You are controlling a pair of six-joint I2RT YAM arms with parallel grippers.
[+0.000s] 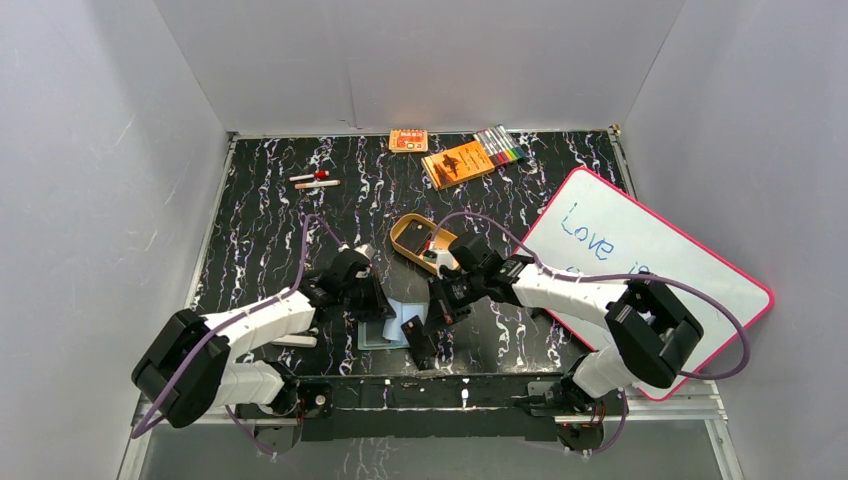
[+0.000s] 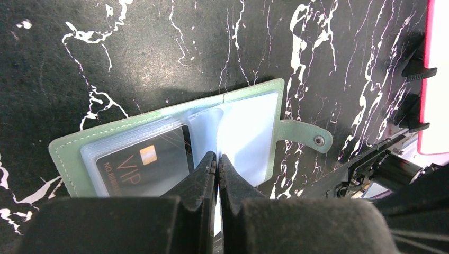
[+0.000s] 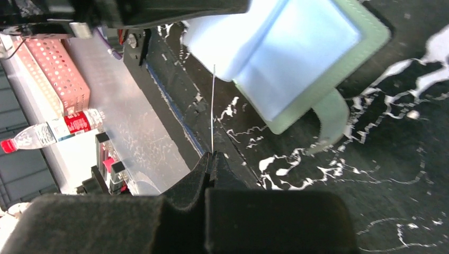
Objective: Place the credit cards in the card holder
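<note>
The open green card holder (image 2: 74,159) lies near the table's front edge, with a dark VIP card (image 2: 127,169) in a clear sleeve. My left gripper is shut on the raised edge of a translucent sleeve page over it. My right gripper is shut on a thin card (image 3: 213,106), seen edge-on in the right wrist view and as a dark card (image 1: 418,340) in the top view, beside the holder's right part. A tan tray (image 1: 401,236) behind them holds more cards.
A whiteboard (image 1: 640,280) covers the right side. A book (image 1: 450,165), pens and an orange notepad (image 1: 408,141) lie at the back; two markers (image 1: 316,185) are at back left. The back-left table is fairly clear.
</note>
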